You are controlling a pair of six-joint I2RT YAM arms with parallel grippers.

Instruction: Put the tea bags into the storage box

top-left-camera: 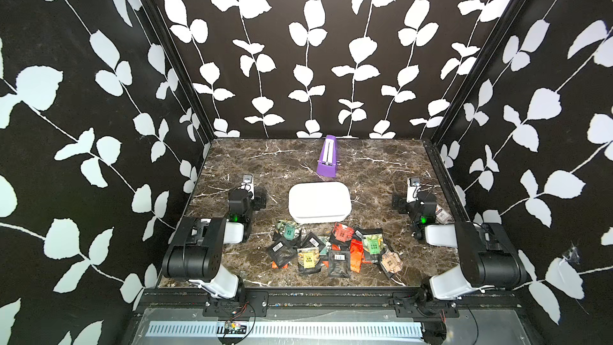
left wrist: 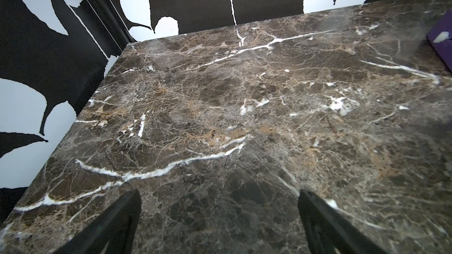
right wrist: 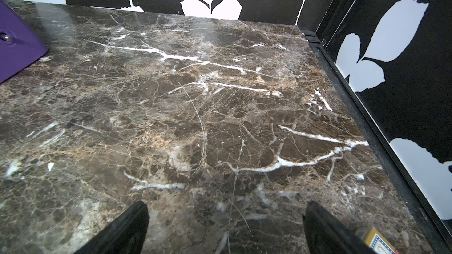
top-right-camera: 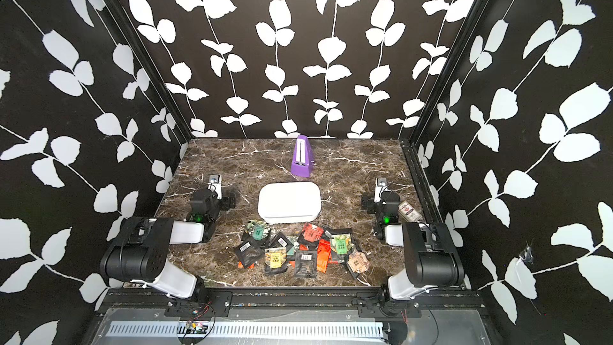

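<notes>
A pile of tea bags [top-left-camera: 307, 259] in black, orange, green and red packets lies on the front middle of the table. Just behind it sits a white storage box [top-left-camera: 319, 202], seemingly lidded. My left gripper [top-left-camera: 255, 198] hangs to the left of the box, and my right gripper [top-left-camera: 399, 202] to its right, both apart from box and packets. In the left wrist and right wrist views, each gripper's fingers stand wide open over bare marble, nothing between them.
A purple metronome [top-right-camera: 301, 156] stands at the back middle. A small pack [top-right-camera: 409, 210] lies at the right edge beside my right arm. The back left and back right of the table are clear. Patterned walls enclose the table on three sides.
</notes>
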